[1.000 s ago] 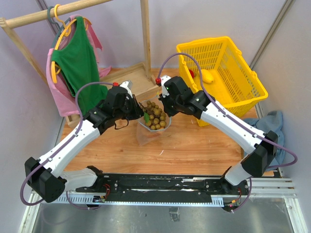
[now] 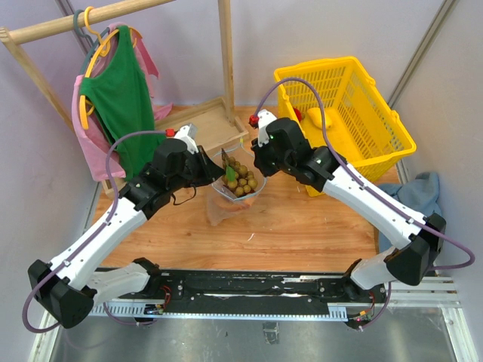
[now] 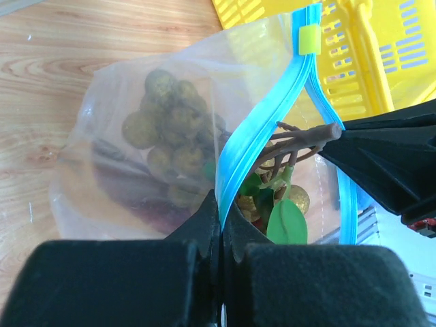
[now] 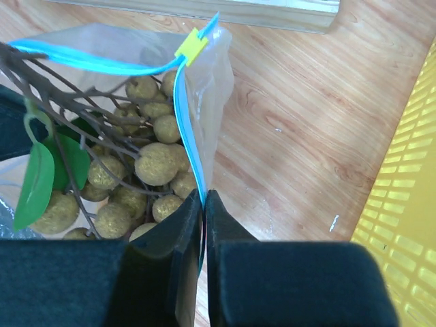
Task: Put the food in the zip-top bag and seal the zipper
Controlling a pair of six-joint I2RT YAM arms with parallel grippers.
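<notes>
The clear zip top bag [image 2: 219, 210] hangs between my two grippers, its mouth open, with a blue zipper strip [image 3: 270, 115] and a yellow slider [image 4: 191, 46]. Inside lies a bunch of round brown fruit [image 2: 240, 179] with twigs and green leaves [image 3: 288, 221]; the thick stem [image 3: 306, 139] pokes up to the bag's mouth. My left gripper is shut on one side of the blue rim. On the opposite side, my right gripper is shut on the rim. Something reddish shows blurred through the lower bag wall.
A yellow basket [image 2: 353, 113] at the back right holds a yellow item [image 2: 317, 118] and a red one [image 2: 297, 114]. Behind the bag stands a wooden rack base [image 2: 200, 127] with hanging clothes [image 2: 125, 98]. The front tabletop is clear.
The grippers are now slightly higher than about a second ago, and the bag's mouth with them.
</notes>
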